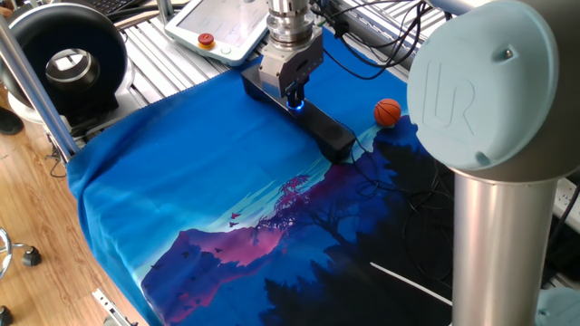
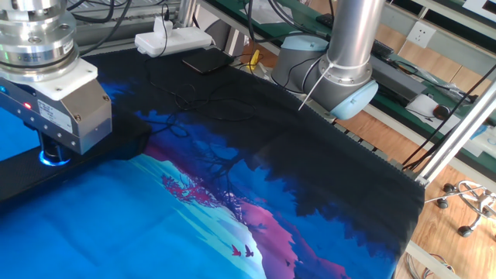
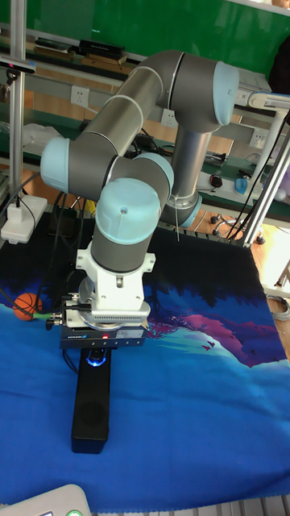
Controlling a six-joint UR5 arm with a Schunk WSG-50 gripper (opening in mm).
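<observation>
A long black soundbar-like box (image 1: 328, 132) lies on the blue part of the printed cloth, a blue-lit ring glowing on its top. My gripper (image 1: 296, 101) points down right at that ring, its dark tips at the lit spot. In the second exterior view the gripper (image 2: 54, 149) meets the lit ring on the box (image 2: 128, 138) from above. From the third view, the box (image 3: 91, 417) stretches toward the camera beneath the gripper body. Whether the fingers are closed around a knob there is too small and dark to tell.
An orange basketball-patterned ball (image 1: 387, 113) sits beyond the box's right end. Thin black cables (image 1: 419, 195) trail over the dark cloth. A teach pendant (image 1: 217, 29) with a red button lies at the back. The cloth's left and front areas (image 1: 172, 163) are clear.
</observation>
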